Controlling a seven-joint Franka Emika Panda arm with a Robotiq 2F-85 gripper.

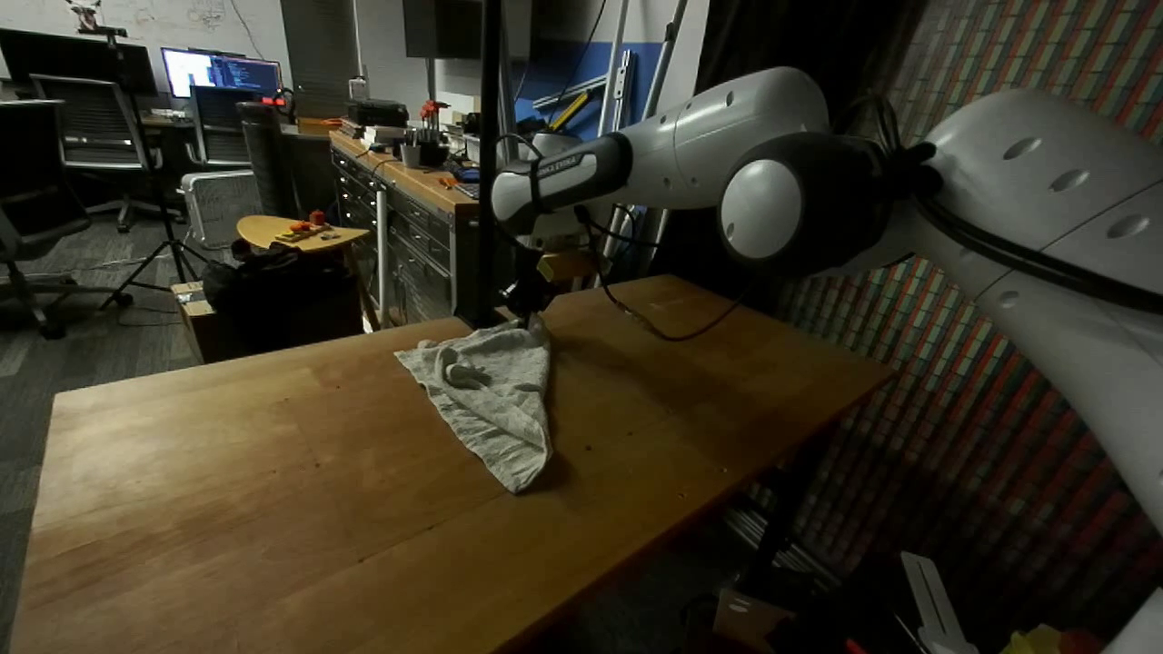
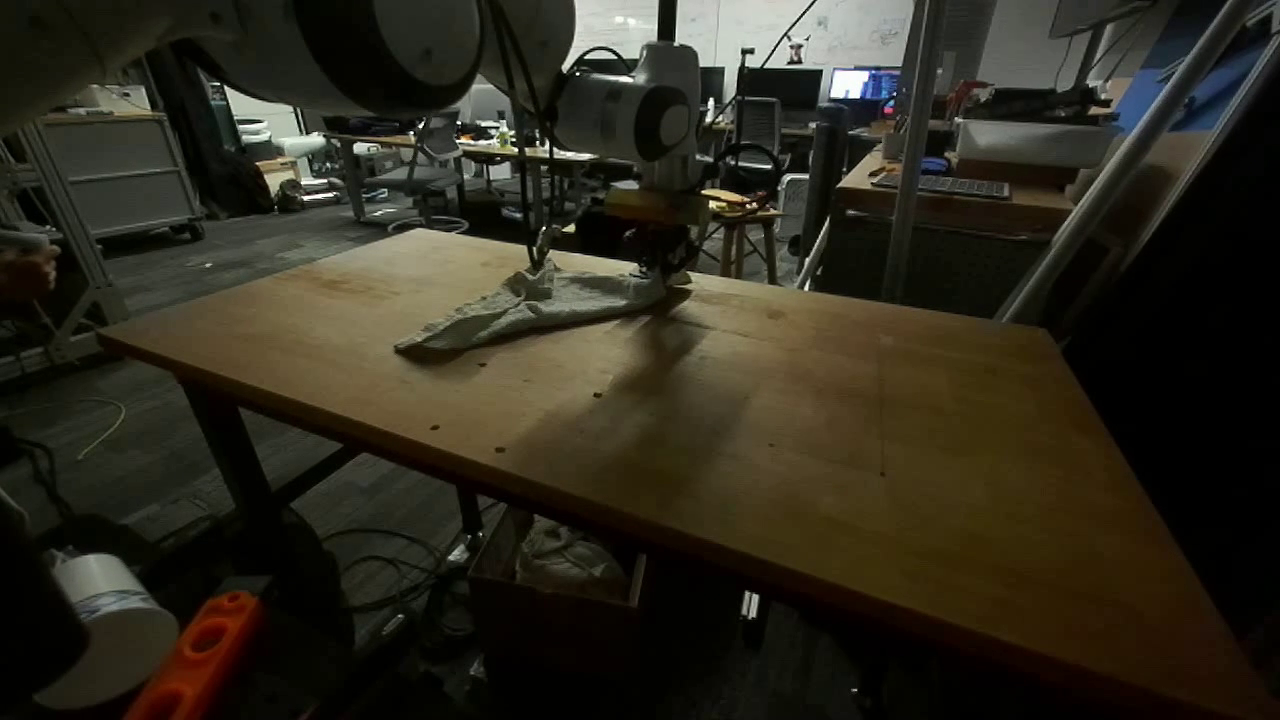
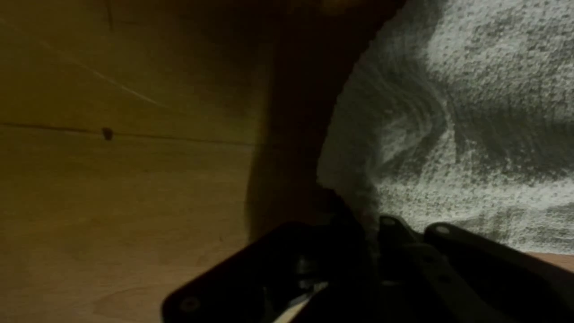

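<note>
A light grey, textured cloth lies creased on the wooden table, with folds raised in its middle. At its far corner my gripper points down, low over the table. In the wrist view the cloth fills the upper right, and its edge narrows down into the gripper. The dark fingers are shut on that pinched corner. From the other side, the cloth stretches leftward from the gripper along the table's far part. The exact fingertip contact is dark and partly hidden.
Bare tabletop spreads around the cloth, with no other object on it. A dark upright post stands close behind the gripper at the far table edge. A black cable loops beside the wrist.
</note>
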